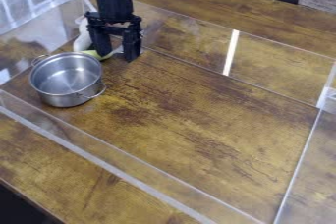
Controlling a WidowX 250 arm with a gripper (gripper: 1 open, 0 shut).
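Observation:
The black gripper (113, 37) is low over the table at the upper left, open, just behind a steel pot (67, 79) with side handles. A yellow-green object (100, 54) lies beside the pot, partly hidden by the gripper. A white plush-like object (82, 33) is mostly hidden behind the arm. What lies between the fingers is too small to tell.
Clear low walls edge the wooden table (210, 120). A white strip (231, 53) stands at the upper right. The middle and right of the table are clear.

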